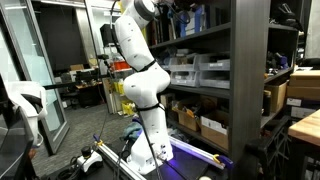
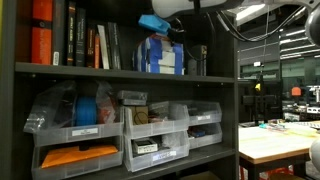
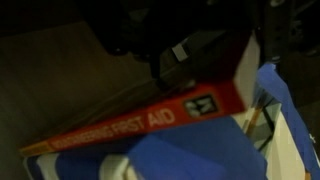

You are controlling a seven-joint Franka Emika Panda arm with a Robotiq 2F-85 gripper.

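Note:
In the wrist view, a book with a red spine [image 3: 160,118] lettered "FIRST AID" slants across the picture, close to the camera. Blue and white surfaces [image 3: 190,153] lie right below it. My gripper is a dark, blurred shape above the spine; its fingers stand open, and I see nothing held. In exterior view 2, the arm reaches in from the upper right to the top shelf, over a blue-and-white item [image 2: 165,57]. A small blue piece [image 2: 153,22] shows just above that; whether it belongs to the gripper is unclear.
Several upright books [image 2: 85,38] fill the left part of the upper shelf [image 2: 110,73]. Clear bins [image 2: 78,147] with packets and cables sit on the shelf below. A dark shelf post [image 1: 244,70] stands at the right of the unit. A wooden table [image 2: 270,143] is farther right.

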